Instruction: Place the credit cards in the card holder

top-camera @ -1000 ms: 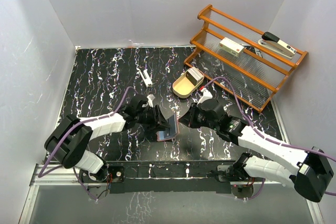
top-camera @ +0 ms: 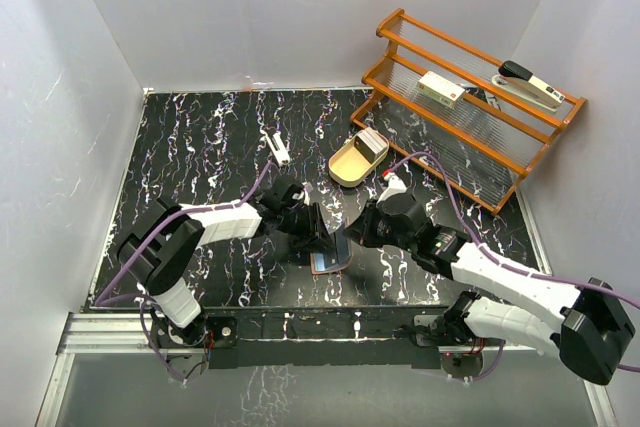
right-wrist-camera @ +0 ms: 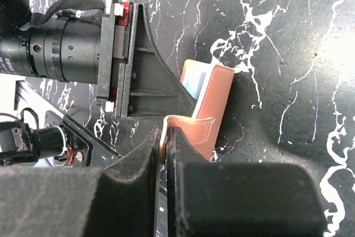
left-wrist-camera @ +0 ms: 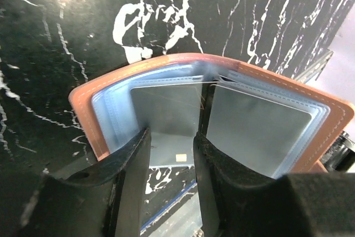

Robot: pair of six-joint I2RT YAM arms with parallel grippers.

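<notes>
The card holder (top-camera: 331,261) lies opened out near the middle of the table, brown-edged with pale blue clear pockets. In the left wrist view, grey card-like faces show inside the left pocket (left-wrist-camera: 169,106) and the right pocket (left-wrist-camera: 252,129). My left gripper stands part open, its fingertips close over the left pocket; nothing clearly shows held between them, and contact with the pocket cannot be judged. On the other side, my right gripper is shut on the holder's brown closing strap.
Behind the holder stands a yellowish tray (top-camera: 347,165) with a small box (top-camera: 371,144) at its edge. A white item (top-camera: 277,149) lies at the back. The wooden rack (top-camera: 470,97) fills the back right. Table to the left rear is clear.
My left arm has moved right, and its gripper is now nearer the right one. The holder has shifted slightly right and toward the front. The right arm looks still.
</notes>
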